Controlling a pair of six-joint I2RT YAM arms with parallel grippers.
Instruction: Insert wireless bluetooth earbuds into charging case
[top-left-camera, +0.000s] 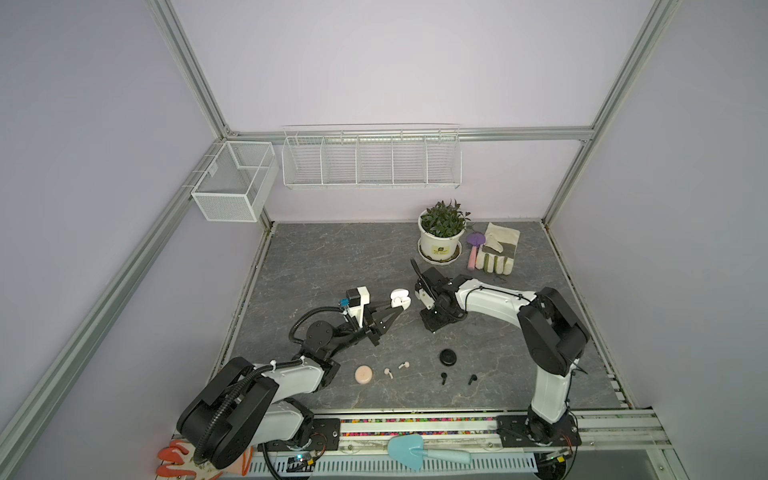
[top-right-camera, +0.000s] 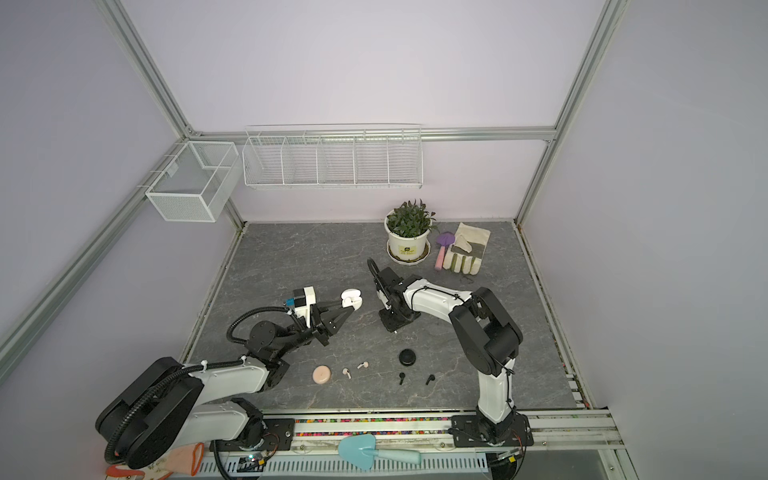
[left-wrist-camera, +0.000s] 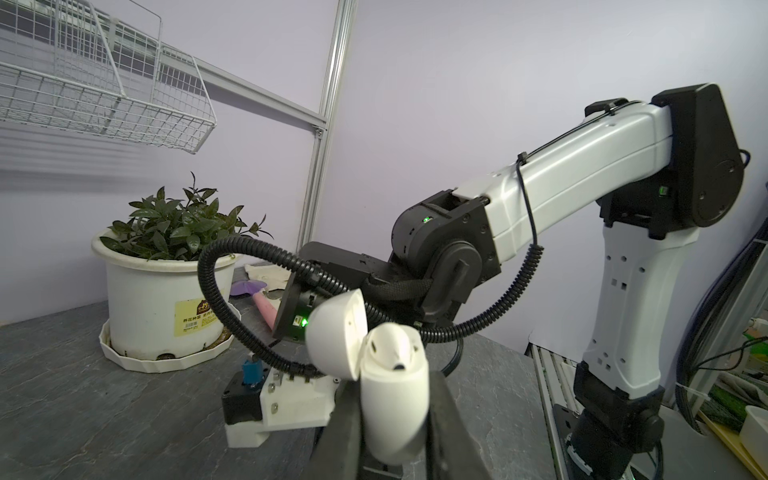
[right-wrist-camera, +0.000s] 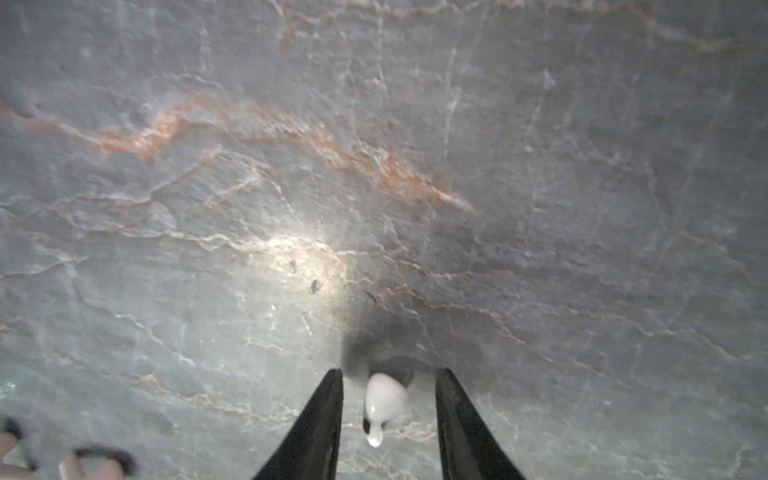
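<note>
Raised above the table, a white charging case (left-wrist-camera: 394, 408) with its lid (left-wrist-camera: 329, 332) swung open is clamped by my left gripper (top-left-camera: 392, 313), which is shut on it. A rounded white piece (left-wrist-camera: 392, 345) shows in the case's top and looks like an earbud; its second slot is hard to make out. One loose white earbud (right-wrist-camera: 385, 400) lies on the table in the right wrist view, stem toward the lower edge. My right gripper points down over it, open, with one finger (right-wrist-camera: 324, 420) on each side and a visible gap around the earbud.
Toward the front lie a pink case (top-left-camera: 364, 374), two pink earbuds, a black case (top-left-camera: 448, 357) and two black earbuds. A potted plant (top-left-camera: 439, 244) and a glove (top-left-camera: 497, 249) stand at the back right. The table's back left is clear.
</note>
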